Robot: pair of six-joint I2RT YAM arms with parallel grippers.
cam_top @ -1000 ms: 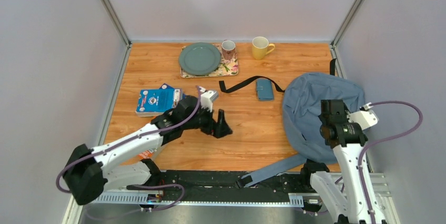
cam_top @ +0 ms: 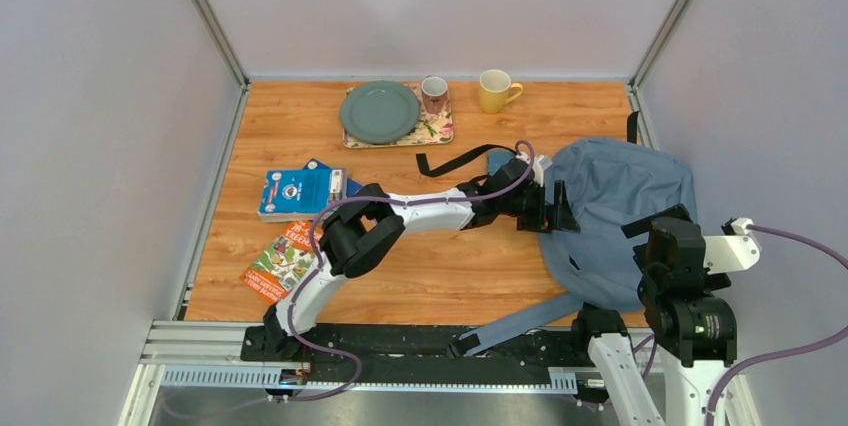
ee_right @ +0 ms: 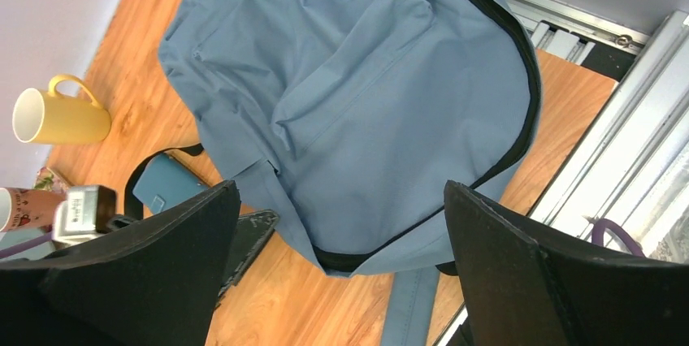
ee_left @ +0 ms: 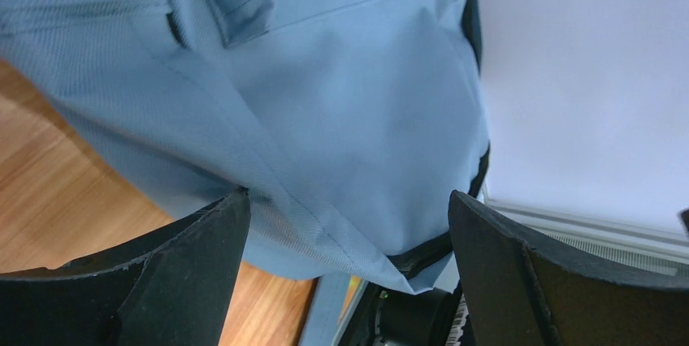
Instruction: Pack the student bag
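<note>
A blue-grey bag [cam_top: 610, 206] lies flat at the right of the table, its black zip edge [ee_right: 530, 90] curving along one side in the right wrist view. Over the bag's left edge stands my left gripper [cam_top: 560, 214], open; in its wrist view the bag's cloth [ee_left: 341, 118] shows beyond and between the parted fingers. My right gripper is open above the bag's right side, nothing held. To the left are blue books [cam_top: 295, 191] and an orange book [cam_top: 280, 264]. A small blue case [ee_right: 166, 183] is mostly behind the left arm in the top view.
At the back stand a tray [cam_top: 435, 133] with a grey-green plate [cam_top: 380, 111] and a cup [cam_top: 434, 94], and a yellow mug [cam_top: 494, 92]. The bag's strap [cam_top: 525, 321] runs over the front edge. Front-middle wood is clear.
My left gripper has swept right from mid-table to the bag's left edge, its arm now crossing the small case. The right gripper has shifted slightly right and toward the front.
</note>
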